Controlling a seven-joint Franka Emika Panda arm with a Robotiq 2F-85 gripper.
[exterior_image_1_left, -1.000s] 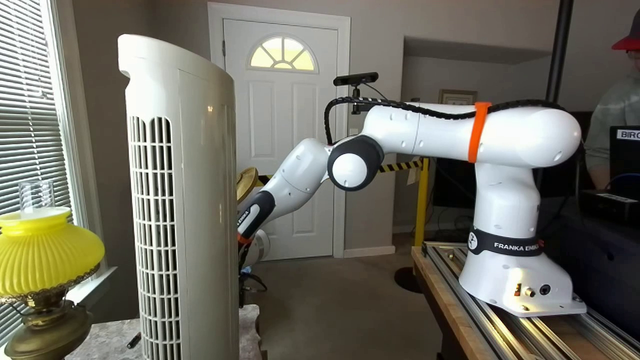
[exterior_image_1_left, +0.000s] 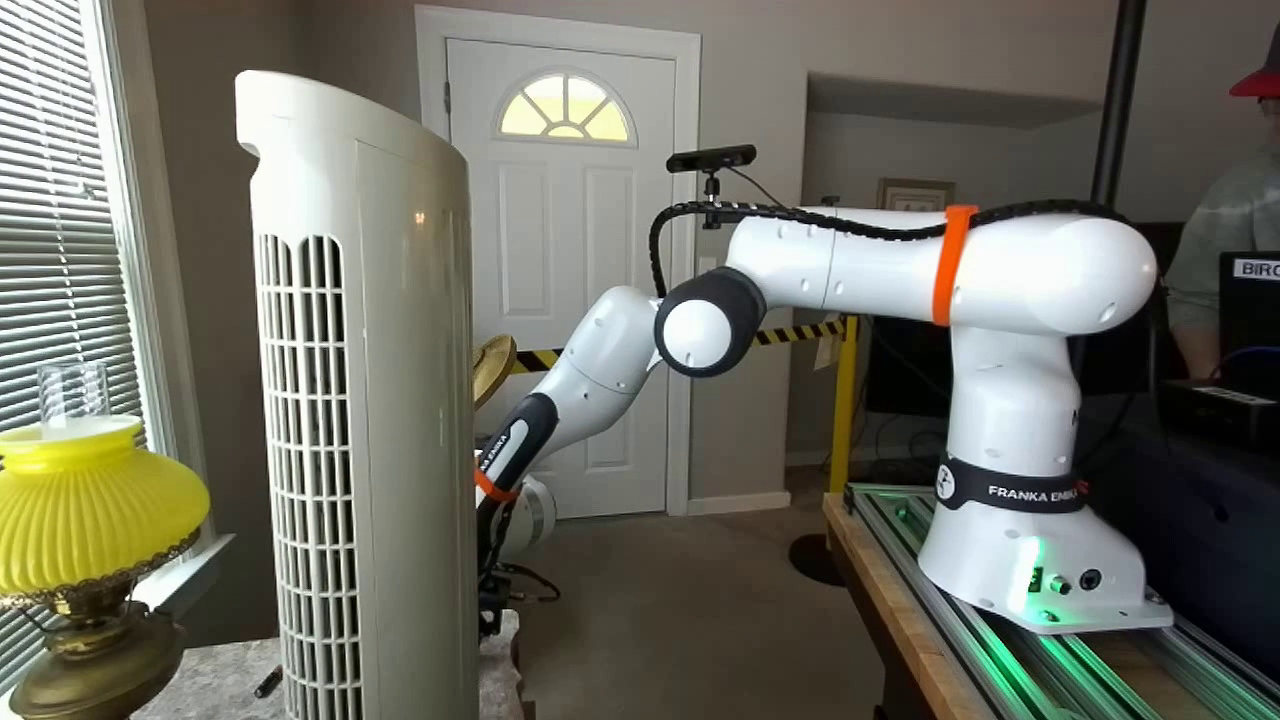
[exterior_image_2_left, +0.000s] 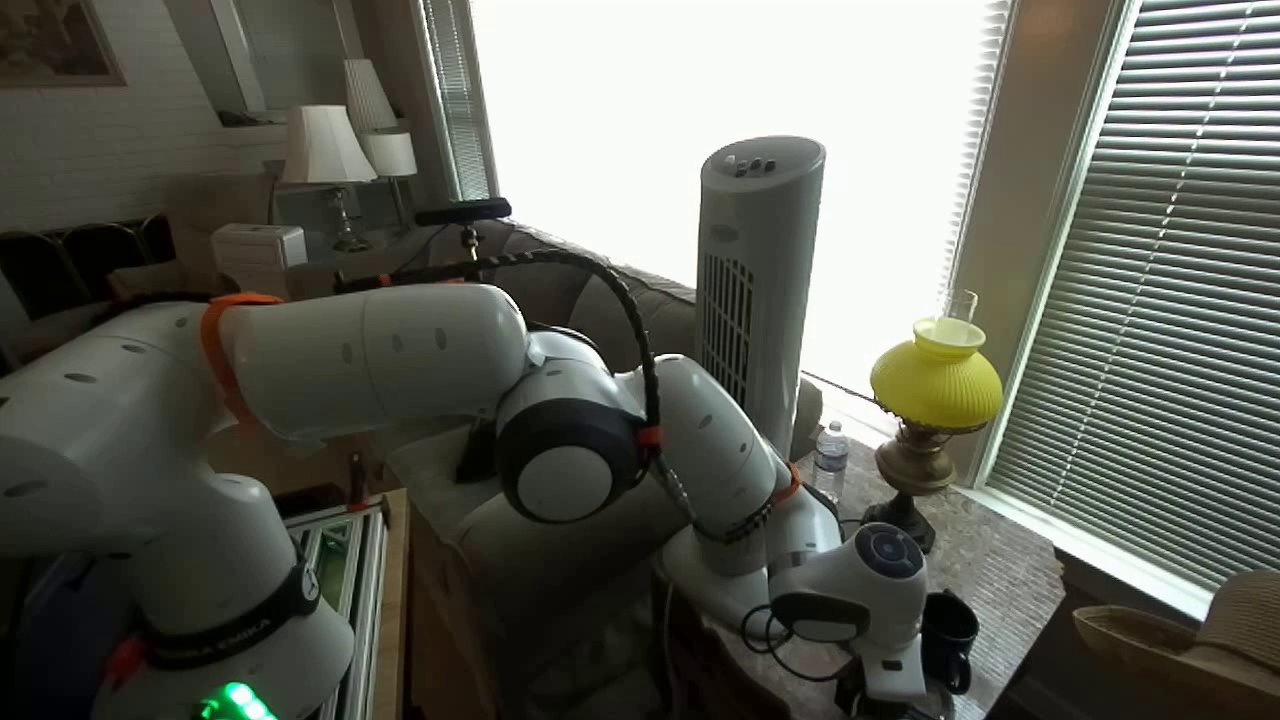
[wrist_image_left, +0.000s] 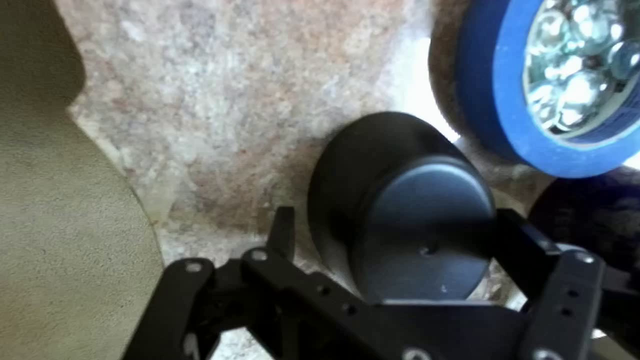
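In the wrist view, my gripper is open over a black round object (wrist_image_left: 429, 231) with a flat end facing the camera, like an upturned cup. Its left fingertip (wrist_image_left: 283, 231) shows a gap from the object's side. The right fingertip (wrist_image_left: 516, 234) overlaps the object's edge; contact cannot be told. Above and to the right is a roll of blue tape (wrist_image_left: 507, 90) with clear glass marbles (wrist_image_left: 579, 84) showing inside its ring. The tower fan hides the fingers in exterior view 1.
A dark rounded thing (wrist_image_left: 591, 216) lies close on the right. Exterior view 2 shows a black mug (exterior_image_2_left: 948, 642) by the hand, a yellow-shaded lamp (exterior_image_2_left: 936, 378), a water bottle (exterior_image_2_left: 830, 456) and a tall fan (exterior_image_2_left: 762, 204). The stone-patterned tabletop (wrist_image_left: 198, 102) ends on the left.
My forearm and wrist have shifted slightly down and right in exterior view 1. The light at the robot's base has turned green.
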